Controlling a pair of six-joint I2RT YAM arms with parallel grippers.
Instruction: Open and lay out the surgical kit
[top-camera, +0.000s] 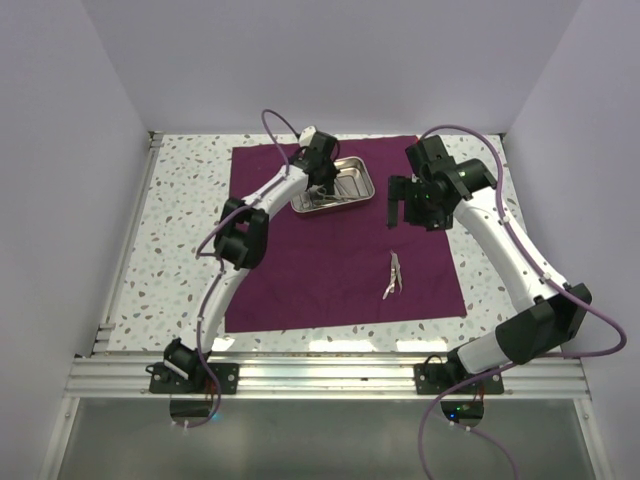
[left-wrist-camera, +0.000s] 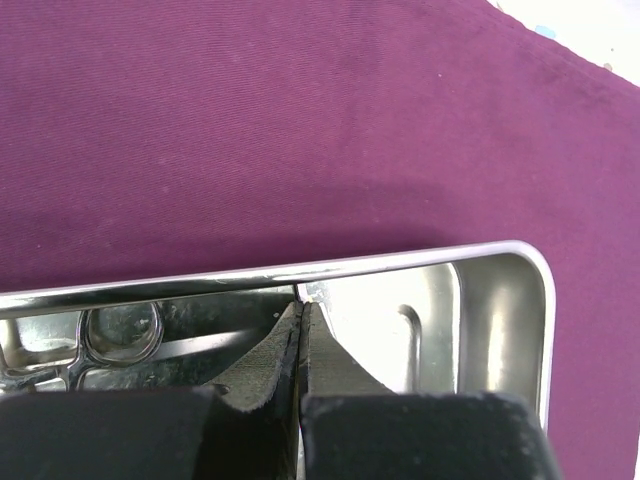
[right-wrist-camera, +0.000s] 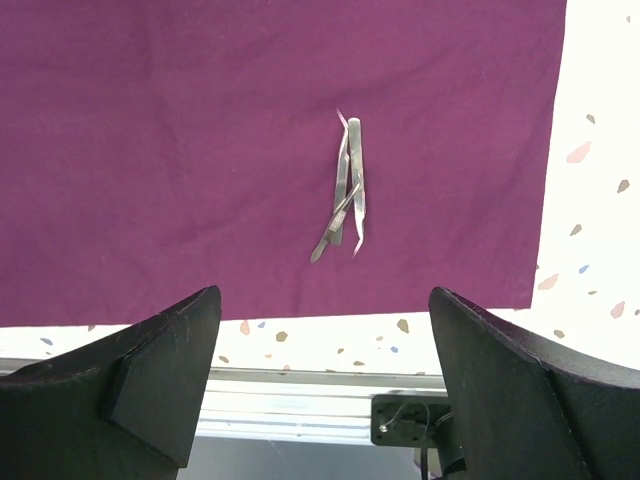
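Observation:
The steel kit tray (top-camera: 362, 172) lies on the purple cloth at the back, with instruments inside, among them a ringed tool (left-wrist-camera: 153, 345) in the left wrist view. My left gripper is shut, its tips down in the tray near the rim; nothing clearly shows between its fingers. My right gripper (top-camera: 398, 190) hangs open right of the tray. Below it on the cloth lies a small group of metal instruments (top-camera: 394, 270), overlapping in the right wrist view.
The purple cloth (top-camera: 300, 280) is largely bare in the front and middle. Speckled table (top-camera: 160, 250) shows around it; metal rails edge the front.

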